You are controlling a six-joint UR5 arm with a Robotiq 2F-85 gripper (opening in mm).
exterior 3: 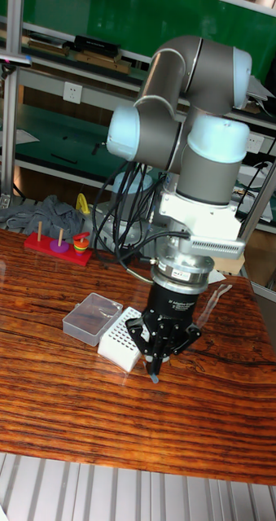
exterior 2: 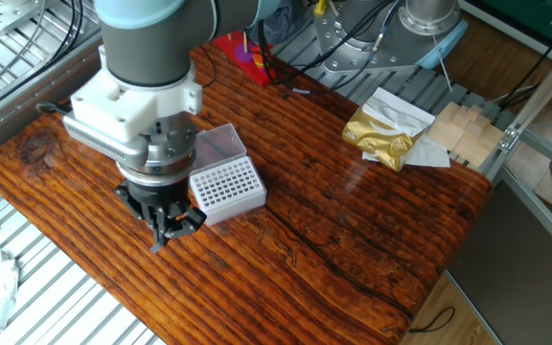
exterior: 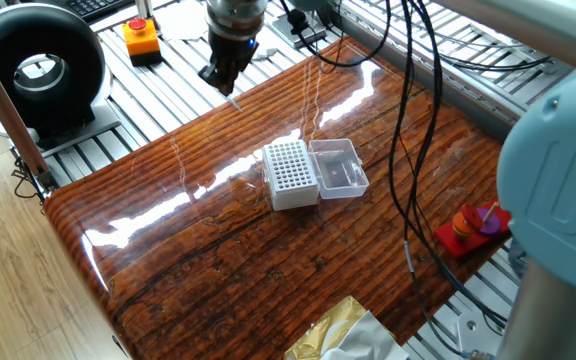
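A white rack [exterior: 291, 178] with rows of round holes stands in a clear box near the middle of the wooden table. Its clear lid [exterior: 339, 169] lies opened out beside it. My black gripper [exterior 3: 154, 372] points down, apart from the rack, on the opposite side from the lid in the third exterior view. Its fingers are close together, and a small pale piece [exterior: 235, 103] sticks out below their ends. That pale piece [exterior 2: 157, 247] also shows at the fingertips in the second exterior view; its exact shape is too small to tell.
A gold and white packet [exterior 2: 388, 134] lies toward another table edge. A red toy base [exterior 3: 59, 250] with pegs and coloured rings stands near the arm's base. Black cables [exterior: 414, 150] hang down along the arm. Wide bare wood surrounds the rack.
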